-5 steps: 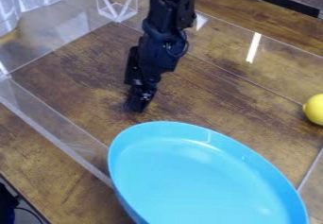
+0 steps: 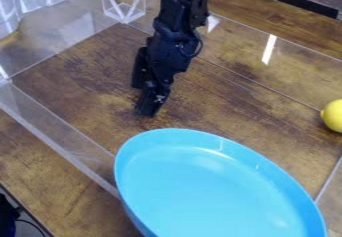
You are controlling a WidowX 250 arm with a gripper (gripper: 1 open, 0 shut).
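Note:
My dark gripper (image 2: 150,87) reaches down from the top centre of the camera view, its fingertips low over the wooden board and open, though dark against the wood. I cannot make out anything between them. A large light blue oval tray (image 2: 214,186) fills the lower right of the view. A yellow round object (image 2: 333,115) sits at the right edge, cut off by the frame.
The wooden surface (image 2: 254,91) is clear around the gripper. Clear plastic walls or edges run along the left and upper left. A black cable or object shows at the bottom left corner.

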